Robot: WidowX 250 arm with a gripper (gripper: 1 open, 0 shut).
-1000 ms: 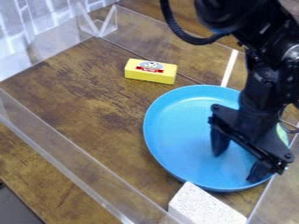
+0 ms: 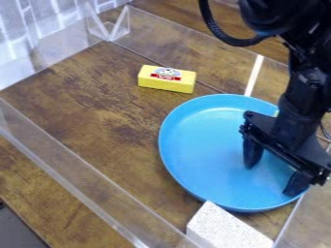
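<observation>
A black gripper [image 2: 277,155] reaches down from the top right over the right half of a round blue plate [image 2: 202,155]. Its two dark fingers point down at the plate's right side, spread apart, with nothing visible between them. Whether the fingertips touch the plate cannot be told.
A yellow box with a printed label [image 2: 167,77] lies on the wooden table [image 2: 77,126] behind the plate. A white block [image 2: 225,229] lies in front of it. Clear plastic walls line the back and left. The table left of the plate is bare.
The gripper has shifted slightly to the right over the plate. The plate, yellow box and white block have not visibly moved.
</observation>
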